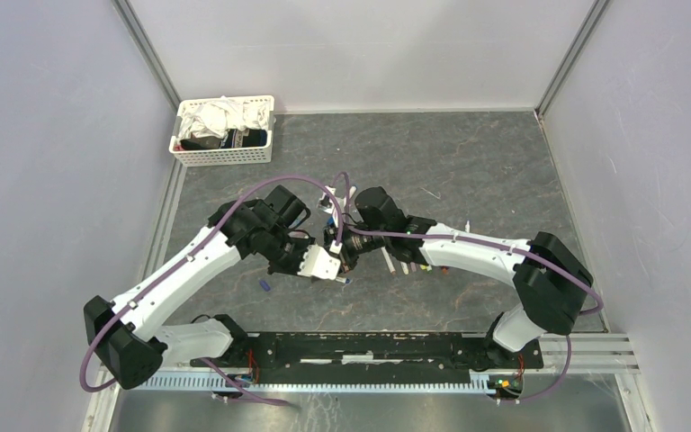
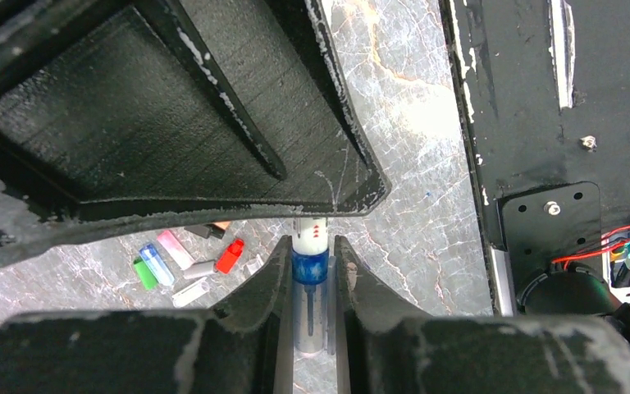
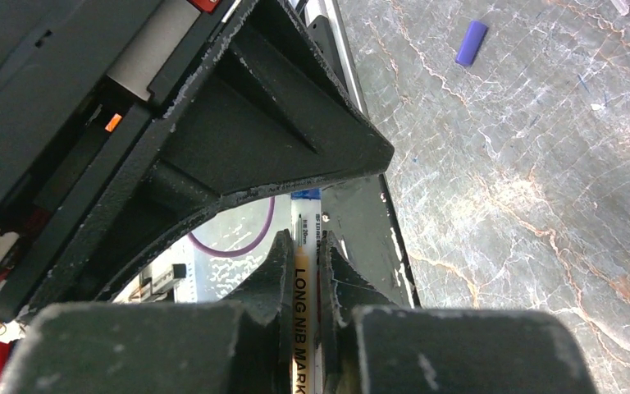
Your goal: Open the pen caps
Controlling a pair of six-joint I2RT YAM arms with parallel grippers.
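Note:
A white marker with a blue collar [image 2: 309,267] and a clear cap [image 2: 309,324] runs between my two grippers, which meet close together in the middle of the top view. My left gripper is closed around the blue and clear capped end, a finger on either side. On the white, lettered barrel [image 3: 302,312], my right gripper is shut. A blue end of the marker shows beyond it, partly covered by the black left gripper. In the top view the hold is mostly hidden by the arms.
Several loose caps, including a red one [image 2: 229,256] and a green one [image 2: 144,273], lie on the grey table. A blue cap lies alone at the left. Several pens lie below the right arm. A white basket [image 1: 225,157] stands at the back left.

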